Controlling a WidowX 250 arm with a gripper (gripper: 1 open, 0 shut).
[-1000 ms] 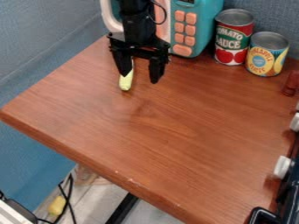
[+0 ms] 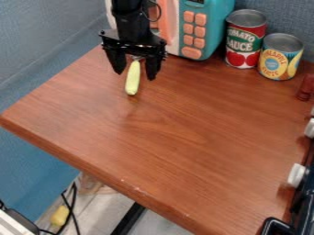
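My black gripper point(image 2: 134, 66) hangs at the top left over the wooden table, its fingers apart. A pale yellow, elongated object like a corn cob point(image 2: 132, 81) lies on the table just below and between the fingers, its top partly behind the gripper. Whether the fingers touch it cannot be told.
A teal toy microwave point(image 2: 199, 32) stands at the back, beside a tomato can point(image 2: 245, 41) and a yellow-labelled can point(image 2: 278, 61). A small red item point(image 2: 307, 87) and a black appliance point(image 2: 298, 207) sit at the right edge. The table's middle is clear.
My gripper has moved left and slightly up, over the yellow object. The other things have not moved.
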